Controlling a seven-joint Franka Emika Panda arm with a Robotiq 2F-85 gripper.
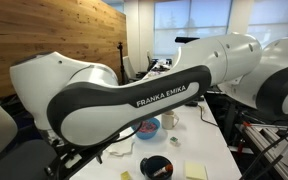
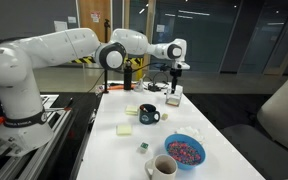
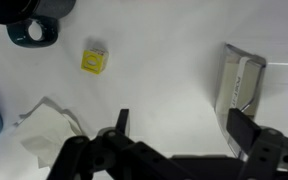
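Observation:
In the wrist view my gripper stands open over the white table, its two dark fingers wide apart with bare surface between them. A pale grey rectangular object (image 3: 240, 88) lies ahead of the right finger, apart from it. Toward the upper left is a small yellow block (image 3: 94, 58), close to a dark mug (image 3: 36, 30). A crumpled white cloth or paper (image 3: 49, 135) lies to the left. From the second exterior view, the gripper (image 2: 173, 87) is at the far end of the table; in the first, the arm hides it.
A blue bowl with reddish contents (image 2: 184, 152) and a white mug (image 2: 161, 170) stand at the table's near end in the second exterior view. A small greenish block (image 2: 143, 147) and yellow paper squares (image 2: 124, 129) lie nearby. A pale-backed chair (image 2: 264, 125) flanks the table.

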